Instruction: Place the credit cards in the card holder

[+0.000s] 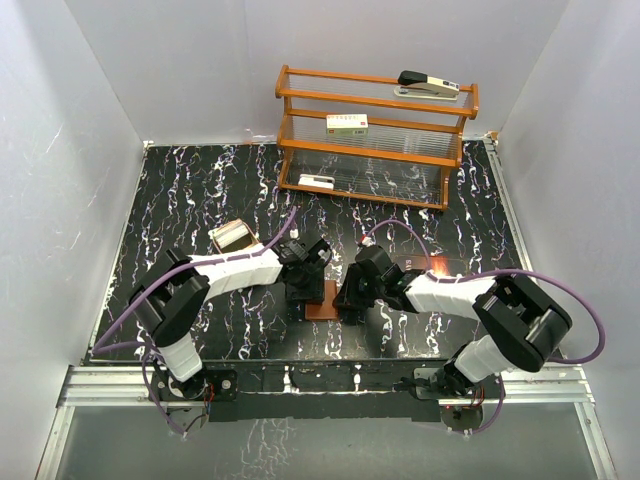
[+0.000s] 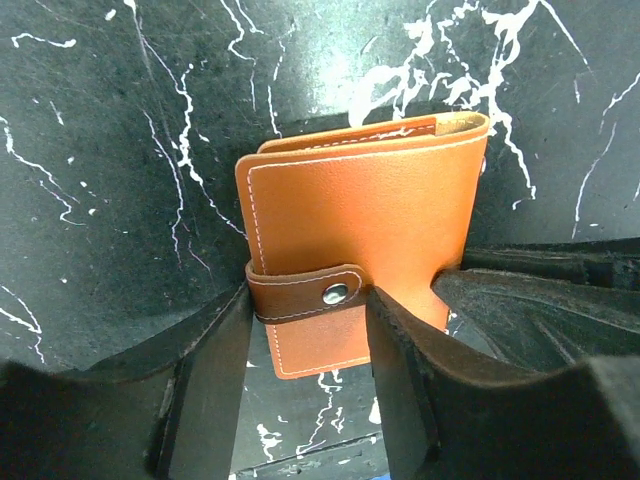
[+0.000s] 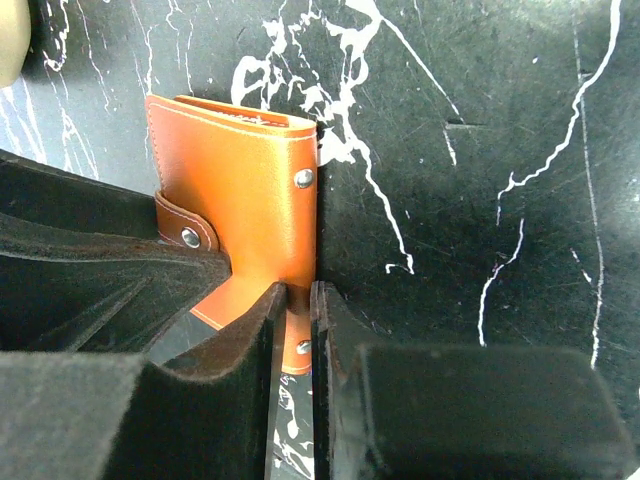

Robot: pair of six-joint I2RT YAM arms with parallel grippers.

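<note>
An orange leather card holder lies folded on the dark marbled table, its strap fastened by a metal snap. In the left wrist view, my left gripper is part open, one fingertip at the holder's left edge and the other just past the snap. My right gripper is shut on the holder's folded spine edge, as the right wrist view shows. Seen from the top, both grippers crowd the holder from either side. I cannot make out any credit card clearly.
A small light box stands at left, beyond the left arm. A wooden rack at the back bears a stapler and a small carton. An orange item lies partly behind the right arm. The far-left table is otherwise clear.
</note>
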